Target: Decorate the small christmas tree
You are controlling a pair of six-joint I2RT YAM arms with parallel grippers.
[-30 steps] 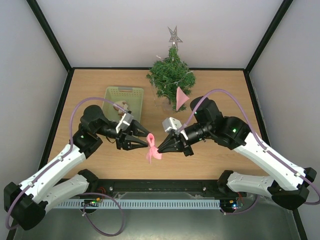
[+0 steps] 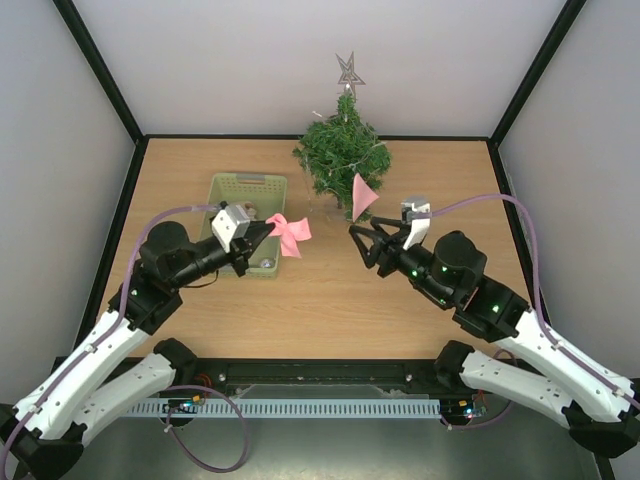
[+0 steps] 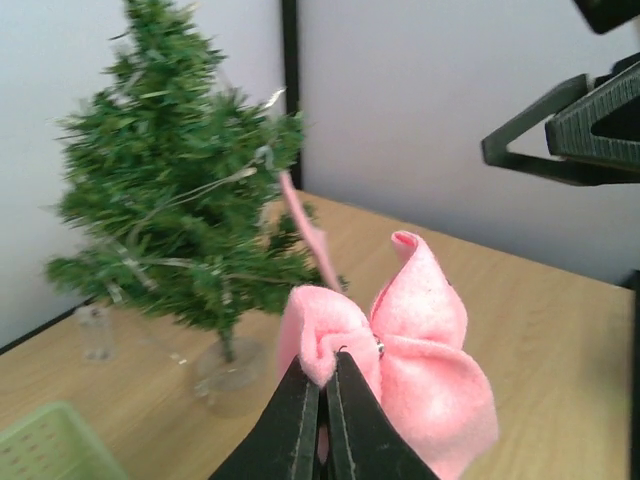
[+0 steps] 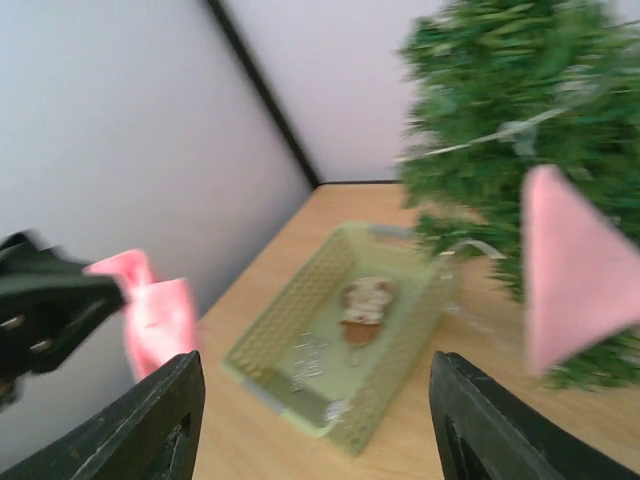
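A pink fabric bow [image 2: 289,234] is pinched at its edge by my left gripper [image 2: 273,227], which is shut; in the left wrist view the bow [image 3: 400,365] spreads above and right of the black fingertips [image 3: 345,400]. The small green tree [image 2: 344,150] stands at the back with a silver star [image 2: 350,72] on top. A pink pointed piece [image 2: 363,196] hangs on its lower front right. My right gripper [image 2: 357,238] is open and empty, just in front of that piece. In the right wrist view, its fingers [image 4: 150,430] stand wide apart.
A light green basket [image 2: 221,187] with small ornaments stands left of the tree, partly beneath my left gripper. A wooden base [image 3: 232,375] holds the tree. Bare table lies in front and to the right.
Earlier both grippers met at the bow near the table's middle. The left gripper now shuts on it and has moved back left; the right has opened, let go and moved back right.
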